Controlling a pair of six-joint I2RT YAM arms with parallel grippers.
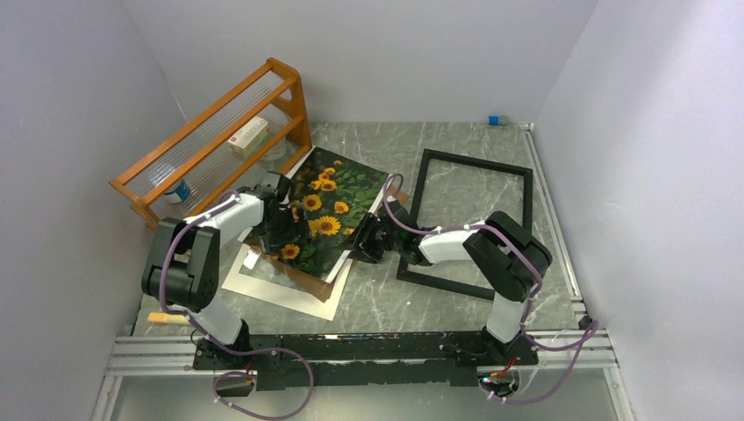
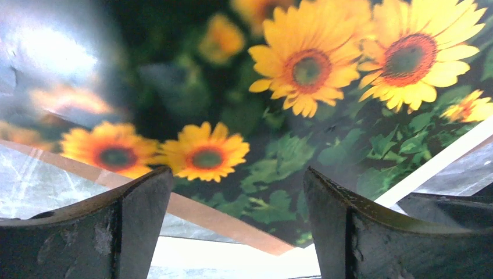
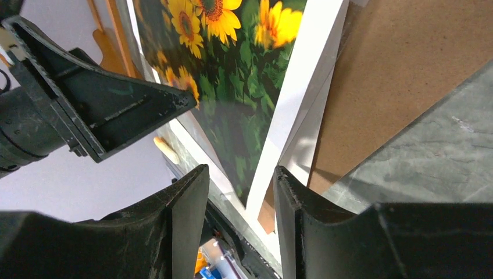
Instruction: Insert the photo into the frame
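Note:
The sunflower photo [image 1: 338, 197] lies tilted at the centre-left of the table, over a brown board [image 3: 401, 87] and a white sheet [image 1: 285, 298]. Its white right border [image 3: 290, 104] stands clear of the board. Over the photo's left part, my left gripper [image 1: 285, 232] is open; its fingers [image 2: 142, 203] are well apart, with the photo, the brown board's edge and the white sheet visible beyond. My right gripper [image 1: 366, 252] is at the right border near the front corner. Its fingers [image 3: 195, 203] stand apart, the border visible in the gap; contact cannot be judged. An empty black frame [image 1: 463, 160] lies to the right.
A wooden rack [image 1: 211, 132] with a box [image 1: 249, 137] and a jar [image 1: 177, 190] stands at the back left. A yellow-handled tool [image 1: 168, 317] lies front left. Bare table shows inside the frame and behind the photo.

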